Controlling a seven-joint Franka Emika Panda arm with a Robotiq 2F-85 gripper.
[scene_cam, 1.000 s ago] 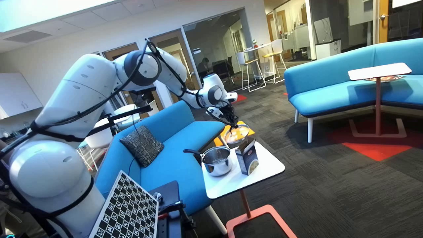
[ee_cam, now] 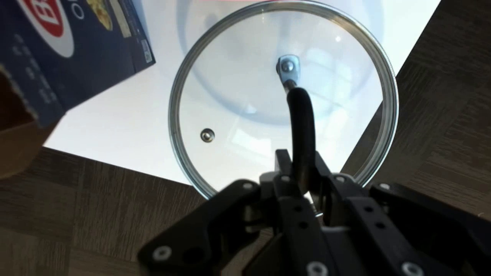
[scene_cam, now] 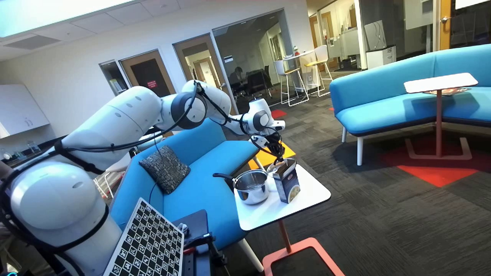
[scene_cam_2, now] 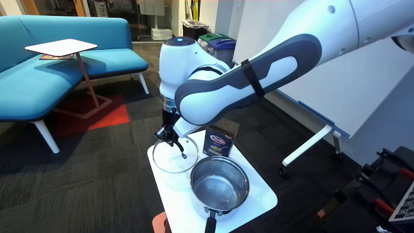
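Note:
A clear glass lid with a metal rim fills much of the wrist view. Its black handle runs between the fingers of my gripper, which is shut on it. Seen in exterior view 2, the lid is over the back left part of the white table, behind the pot; its shadow shows in the wrist view, apart from the rim. The steel pot stands uncovered and empty, its black handle toward the near edge. Exterior view 1 shows my gripper behind the box.
A dark blue pasta box stands upright on the table, right of the lid, its top flaps open. Beside the table is a blue sofa. Bare table lies in front of the lid, left of the pot.
My arm has reached forward and down. The lid has come lower, from above the table's far side to near the tabletop behind the box. Pot and box have stayed put.

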